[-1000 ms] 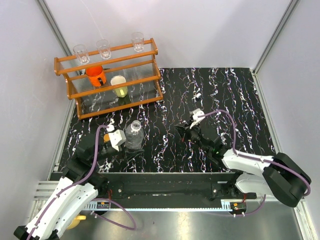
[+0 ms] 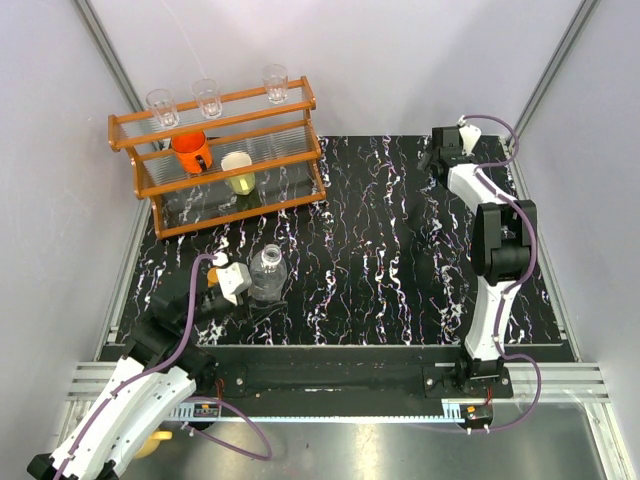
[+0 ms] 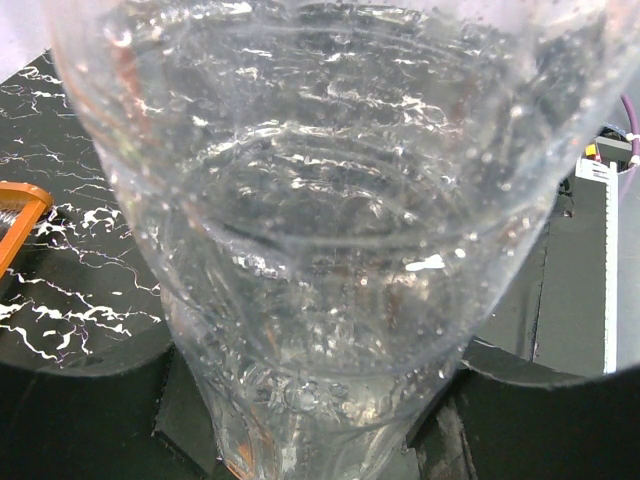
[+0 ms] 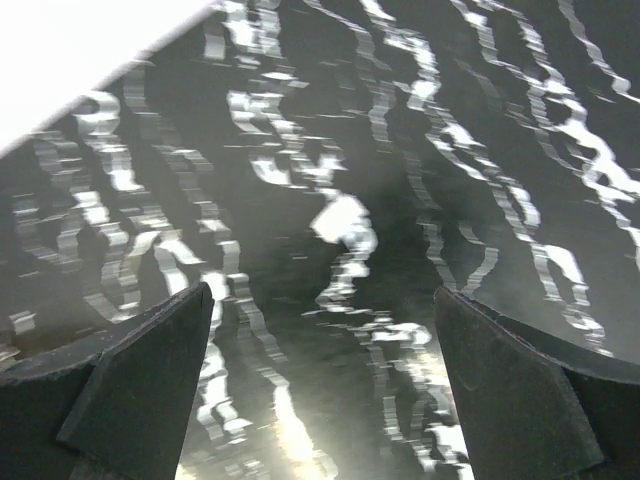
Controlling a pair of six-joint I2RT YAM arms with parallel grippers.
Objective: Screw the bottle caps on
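A clear bottle (image 2: 268, 272) stands at the left front of the black marbled table, its open neck (image 2: 271, 254) facing up with no cap on it. Low around its body, my left gripper (image 2: 262, 303) is shut; the bottle (image 3: 320, 260) fills most of the left wrist view. At the far right of the table, my right gripper (image 2: 428, 162) hangs near the back edge. Its fingers (image 4: 150, 370) are spread, with only blurred marbled surface showing between them. I cannot make out a cap for certain in the present views.
A wooden rack (image 2: 222, 163) at the back left holds several clear glasses, an orange mug (image 2: 192, 151) and a pale yellow cup (image 2: 239, 172). The middle of the table (image 2: 375, 270) is clear. A purple cable runs along each arm.
My right arm has swung from the table's middle to the back right. A small white piece seen there earlier no longer shows. The left arm and bottle have stayed put.
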